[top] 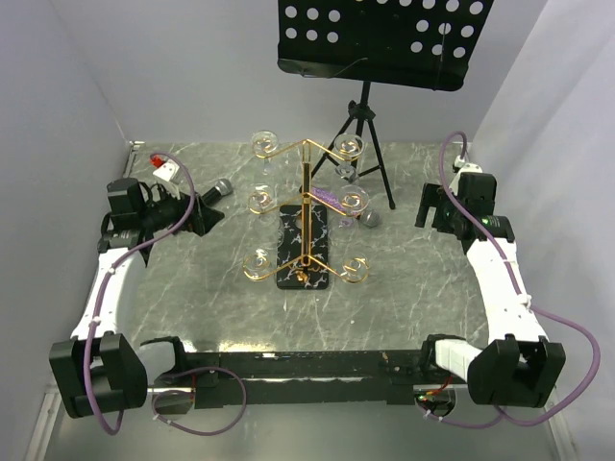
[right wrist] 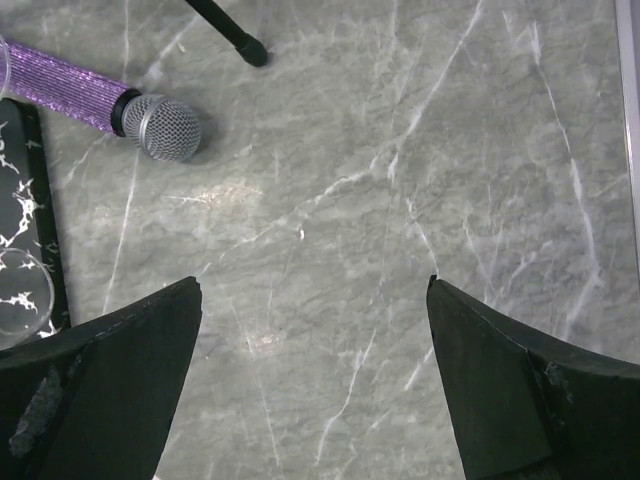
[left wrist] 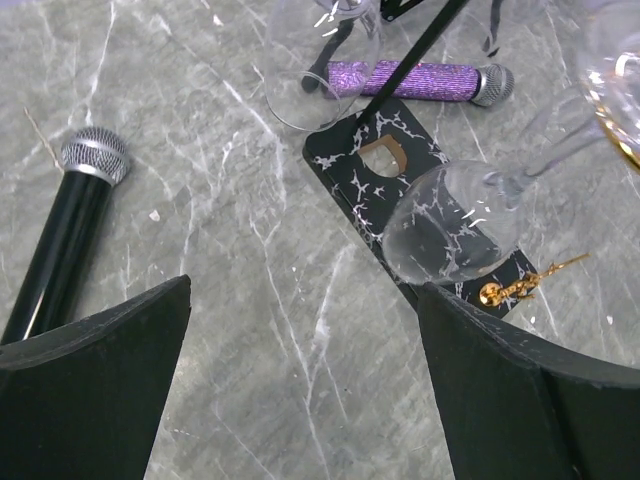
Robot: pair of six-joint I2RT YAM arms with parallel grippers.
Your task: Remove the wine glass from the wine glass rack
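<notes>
The gold wine glass rack (top: 307, 206) stands upright mid-table on a black marbled base (top: 286, 278). Clear wine glasses hang upside down from its arms on both sides, including a lower left glass (top: 258, 264) and a lower right glass (top: 355, 270). My left gripper (top: 211, 223) is open to the left of the rack, apart from it. In the left wrist view, a hanging glass (left wrist: 450, 225) appears beyond the right finger, and only bare table lies between the fingers. Right of the rack, my right gripper (top: 430, 215) is also open and empty; part of a glass rim (right wrist: 48, 300) shows at its view's left edge.
A black microphone (left wrist: 62, 235) lies near the left gripper. Behind the rack's post is a purple glittery microphone (right wrist: 75, 88). A black music stand (top: 363, 110) rises at the back, its tripod legs on the table. Bare marbled table separates each gripper from the rack.
</notes>
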